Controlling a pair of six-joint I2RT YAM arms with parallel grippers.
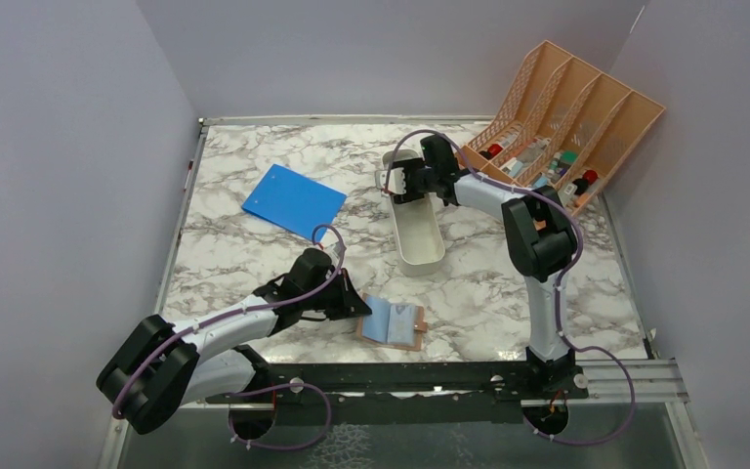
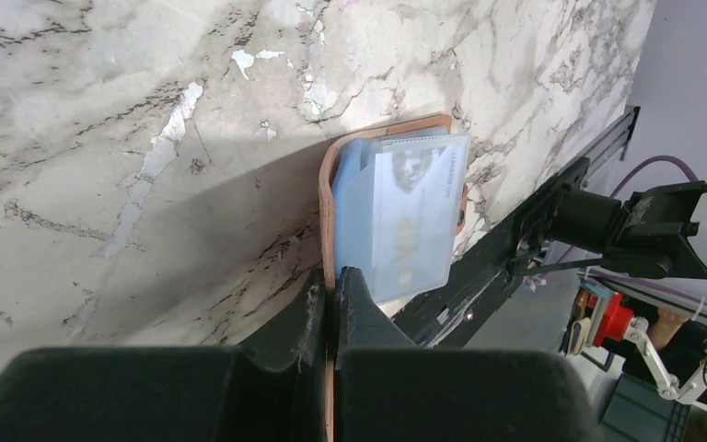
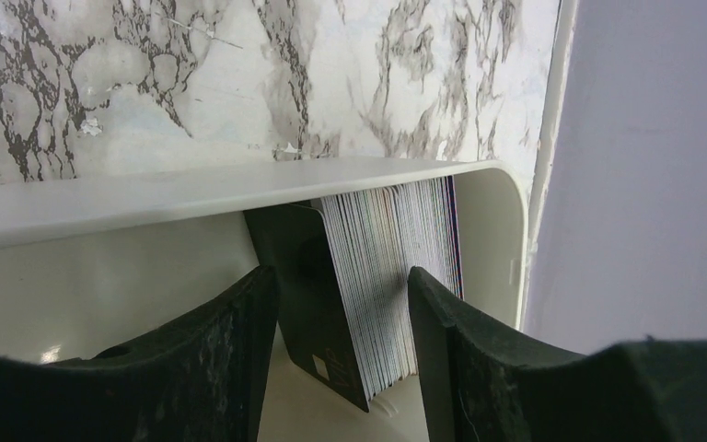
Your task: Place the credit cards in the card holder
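The brown card holder [image 1: 392, 322] lies opened at the table's front edge, its bluish clear sleeves [image 2: 414, 216] facing up. At its left side, my left gripper is shut on the thin brown cover edge, which runs between the fingertips. Inside the far end of a white tray [image 1: 418, 230] a thick row of credit cards [image 3: 377, 304] stands on edge, slightly tilted, with a black card [image 3: 308, 295] at its near face. Over this row my right gripper is part open, one finger beside the black card and the other overlapping the far cards.
A blue folder [image 1: 295, 200] lies flat at the back left. An orange-brown rack [image 1: 571, 107] with several small items stands at the back right, close to the right arm. Bare marble table [image 1: 488, 293] lies right of the card holder.
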